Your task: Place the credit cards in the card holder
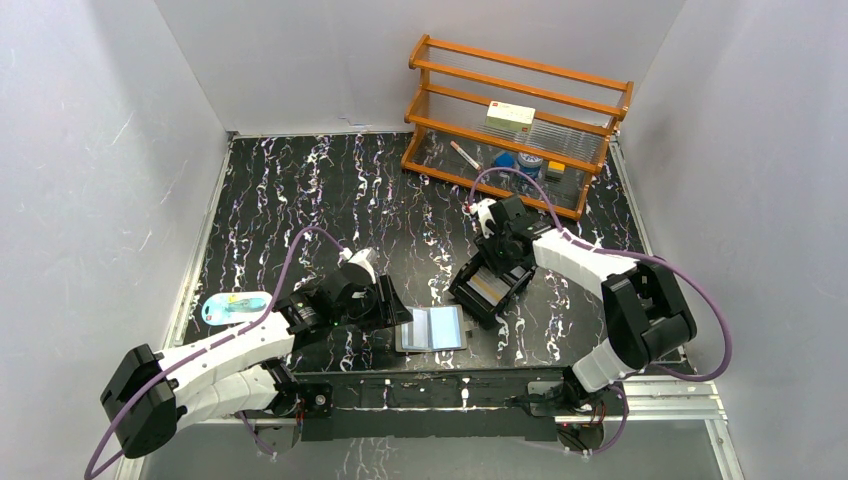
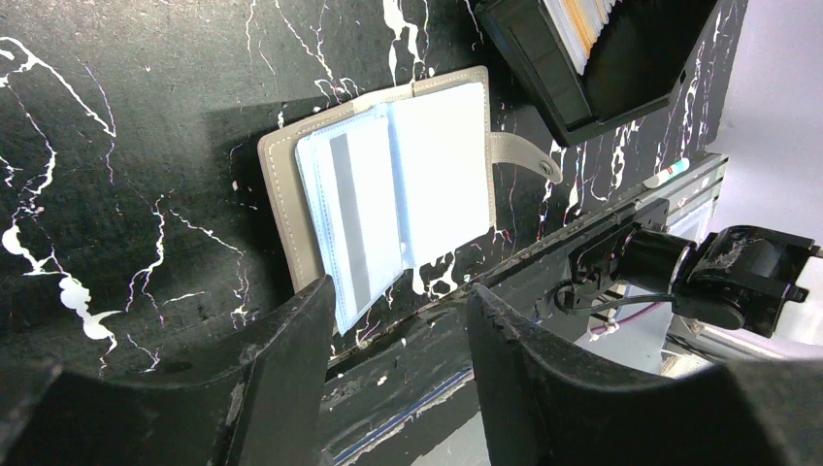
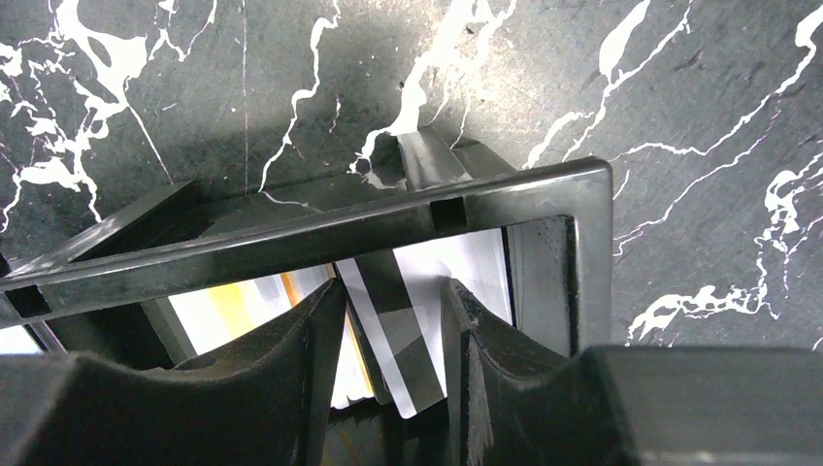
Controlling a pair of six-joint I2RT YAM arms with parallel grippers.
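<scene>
The card holder (image 2: 446, 165) lies unfolded on the black marbled table, a beige cover with pale sleeves and a strap on its right side. Above it, my left gripper is open with nothing between its fingers. The credit cards stand in a row in a black box (image 1: 478, 307); white and orange edges (image 3: 233, 316) show in the right wrist view. My right gripper reaches into that box, open. Between its fingers shows a white card with a dark stripe (image 3: 403, 330), with a gap at the fingertips.
A wooden rack (image 1: 520, 130) with small items stands at the back right. A blue-and-white package (image 1: 236, 307) lies at the far left. The back left of the table is clear. The table's front edge runs close to the card holder.
</scene>
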